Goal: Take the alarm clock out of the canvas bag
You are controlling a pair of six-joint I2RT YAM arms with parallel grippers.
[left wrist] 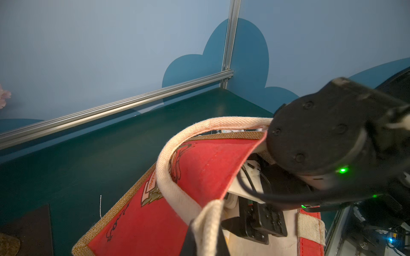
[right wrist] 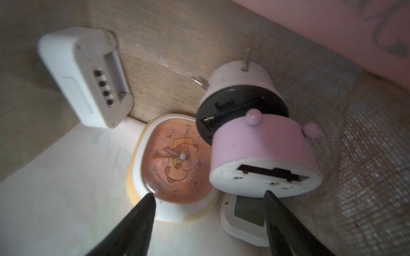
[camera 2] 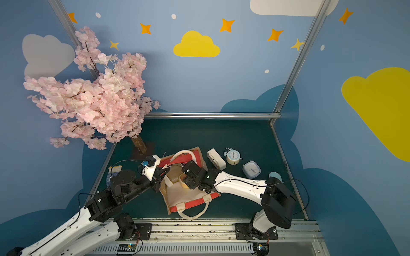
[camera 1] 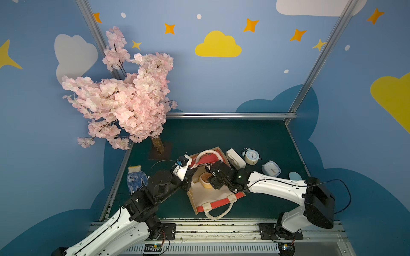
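The open canvas bag (camera 1: pixel 216 200), red and beige, stands at the front middle of the table. My left gripper is shut on its white rope handle (left wrist: pixel 173 170) at the far-left side. Inside, in the right wrist view, lie an orange-faced clock (right wrist: pixel 175 162), a pink clock (right wrist: pixel 264 140) leaning on a round clock with a black back (right wrist: pixel 243 96), a white clock (right wrist: pixel 85 76) against the wall, and a partly covered white clock with a grey screen (right wrist: pixel 245 217). My right gripper is open above them, its fingers apart and empty.
Right of the bag stand a white box-shaped clock (camera 1: pixel 235 158), a round twin-bell clock (camera 1: pixel 252 156) and a pale square clock (camera 1: pixel 271 169). A blue glove (camera 1: pixel 136 179) lies left, below a blossom tree (camera 1: pixel 132 102). The back of the table is clear.
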